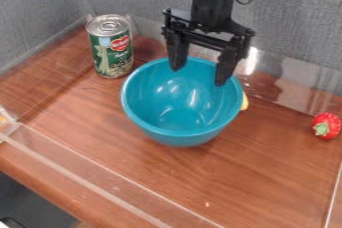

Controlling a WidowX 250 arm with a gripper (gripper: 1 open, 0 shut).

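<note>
My black gripper (199, 64) hangs open over the back part of a turquoise bowl (181, 115), its two fingers spread, with nothing visible between them. The bowl stands on the wooden table and looks empty inside. A small yellow object (243, 102) peeks out behind the bowl's right side, mostly hidden.
A green labelled can (111, 50) stands upright at the back left. A red strawberry (326, 126) lies at the right. Grey padded walls edge the back and left, with clear panels along the sides. The front of the table (160, 187) is clear.
</note>
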